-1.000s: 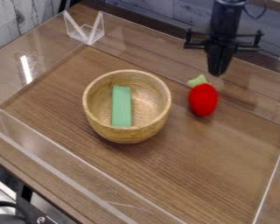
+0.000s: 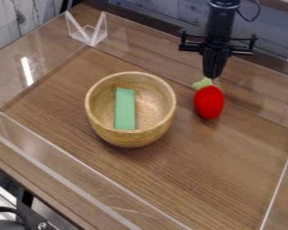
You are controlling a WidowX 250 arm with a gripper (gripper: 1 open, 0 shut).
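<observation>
My gripper (image 2: pixel 211 70) is at the top right on its dark arm, its fingertips pointing down just above a small pale green item (image 2: pixel 202 84). The gripper looks shut, with nothing visible between its fingers. A red oval object (image 2: pixel 209 102) lies just in front of the green item. To the left, a round wooden bowl (image 2: pixel 158 126) holds a green rectangular block (image 2: pixel 125 110).
A clear plastic or wire object (image 2: pixel 89 29) stands at the upper left. The wooden table (image 2: pixel 171 184) has free room at the front and left. A dark cable or part lies at the lower left edge.
The gripper was slightly farther right about a second ago. The bowl, red object and green item stay in place.
</observation>
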